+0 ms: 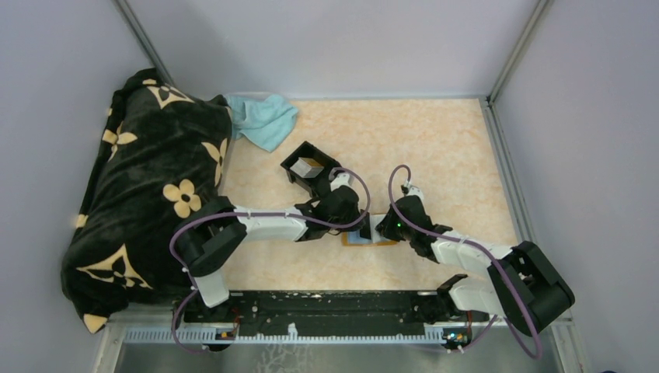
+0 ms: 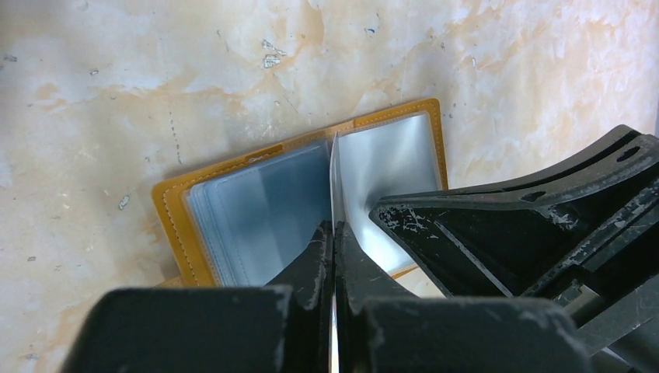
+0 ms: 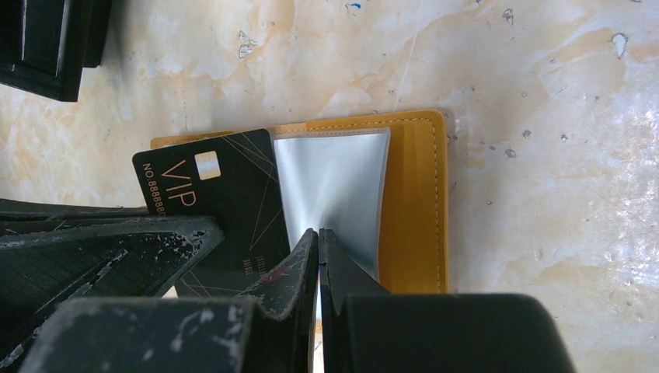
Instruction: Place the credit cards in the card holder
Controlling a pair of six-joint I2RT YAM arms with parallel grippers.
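The open card holder (image 2: 183, 233) lies on the table, tan with stitched edges and clear sleeves. My left gripper is shut on a black VIP card, which shows edge-on as a thin upright line in the left wrist view. In the right wrist view the card's dark face (image 3: 229, 194) stands over the holder's left part, beside the clear sleeve (image 3: 334, 175). My right gripper is shut at that sleeve, with a thin pale edge between its fingers. Whether the card's lower edge is inside a pocket cannot be told.
A black box (image 1: 290, 166) holding more cards (image 1: 307, 167) stands just behind the left arm. A blue cloth (image 1: 264, 120) lies at the back left, near a dark patterned blanket (image 1: 148, 194). The table's back right is clear.
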